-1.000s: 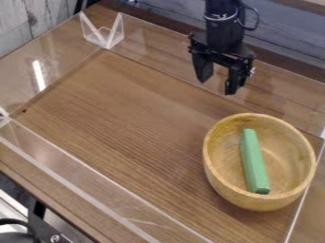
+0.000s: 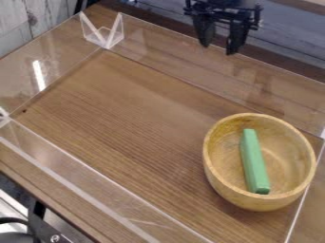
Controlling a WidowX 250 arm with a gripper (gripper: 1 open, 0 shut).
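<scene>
A black robot gripper [image 2: 222,38] hangs at the top centre of the camera view, above the wooden tabletop [image 2: 114,123]; whether its fingers are open or shut is not clear. A tan round bowl [image 2: 288,140] sits at the lower right, holding a long green bar [image 2: 254,161] that lies lengthwise inside it. The gripper is well away from the bowl, toward the back.
A clear plastic piece [image 2: 105,28] stands at the back left. The middle and left of the wooden surface are bare. A black cable [image 2: 15,224] shows at the lower left edge.
The gripper has moved up and back toward the top edge of the view. The bowl and green bar have not moved.
</scene>
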